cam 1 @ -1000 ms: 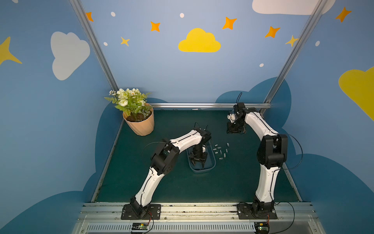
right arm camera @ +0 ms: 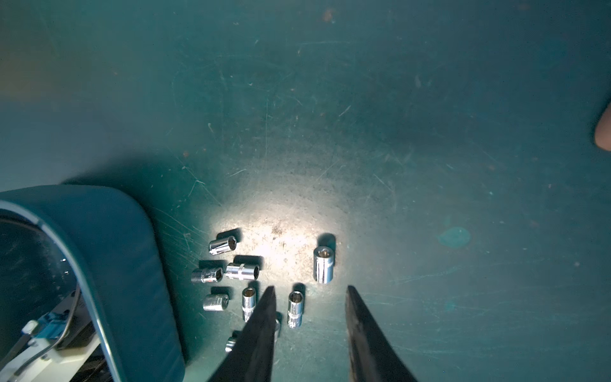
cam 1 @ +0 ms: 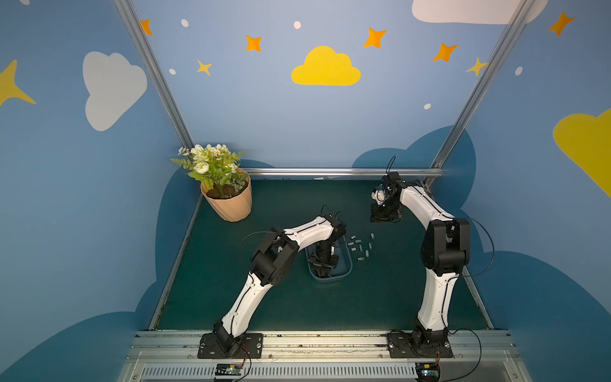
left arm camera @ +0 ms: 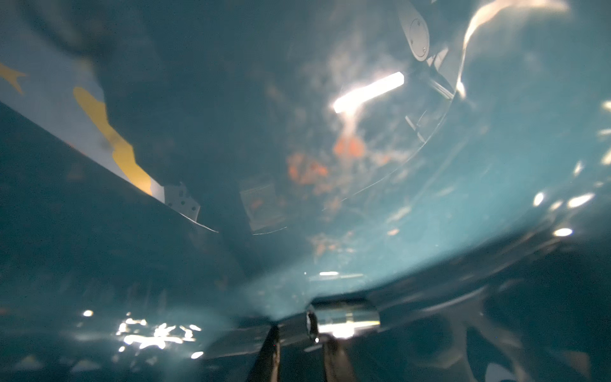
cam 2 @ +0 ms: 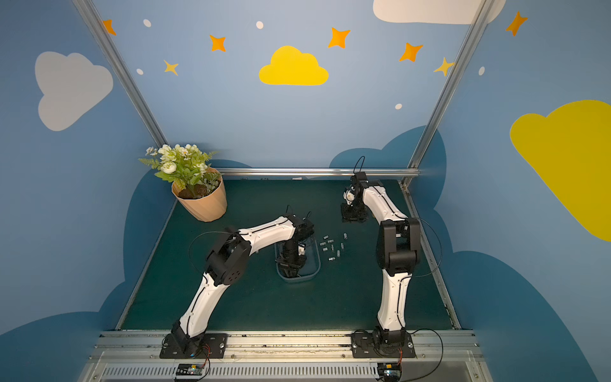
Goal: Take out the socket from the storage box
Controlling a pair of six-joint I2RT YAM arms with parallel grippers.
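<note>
My left gripper (cam 1: 323, 270) reaches down inside the blue-grey storage box (cam 2: 316, 267). In the left wrist view a chrome socket (left arm camera: 347, 313) lies against the box's inner wall at the tips of its part-open fingers; whether it is held is unclear. My right gripper hangs part open over the table at the back right, nothing between its fingertips. In the right wrist view several sockets (right arm camera: 323, 267) lie loose on the table beside the box.
A potted plant (cam 1: 228, 203) with white flowers stands at the back left. The green table (cam 1: 197, 280) is otherwise mostly clear, framed by metal rails and walls.
My left gripper has moved slightly down toward the near end of the box. My right gripper has lowered slightly.
</note>
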